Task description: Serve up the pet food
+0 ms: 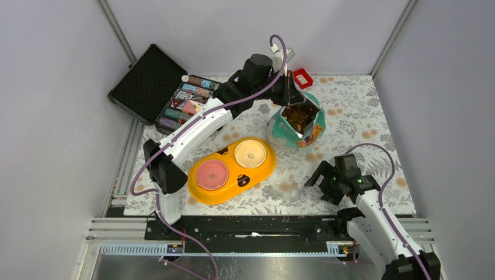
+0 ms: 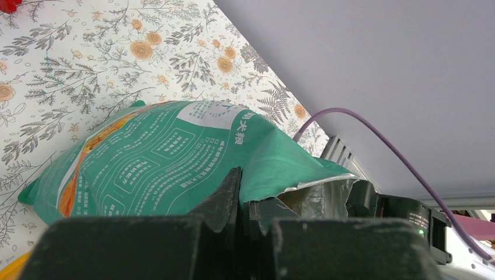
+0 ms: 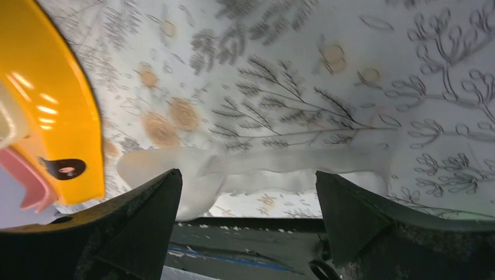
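Observation:
Standing open at the back, the green pet food bag [image 1: 280, 133] shows brown kibble [image 1: 300, 116] inside. My left gripper [image 1: 295, 100] is shut on its rim; the left wrist view shows the green bag side [image 2: 169, 154] right at the fingers. A clear scoop [image 3: 190, 178] lies near the front edge, bowl to the left and handle stretching right. My right gripper is open around the scoop's line, fingers apart, not closed on it. Left of it sits the yellow feeder [image 1: 265, 169] with a pink bowl [image 1: 212, 174] and a cream bowl [image 1: 250, 153], both empty.
An open black case [image 1: 149, 84] with several coloured items stands at the back left. Behind the bag is a small red box [image 1: 302, 78]. Patterned cloth [image 1: 368, 116] is clear on the right. A dark rail [image 1: 251, 226] runs along the front.

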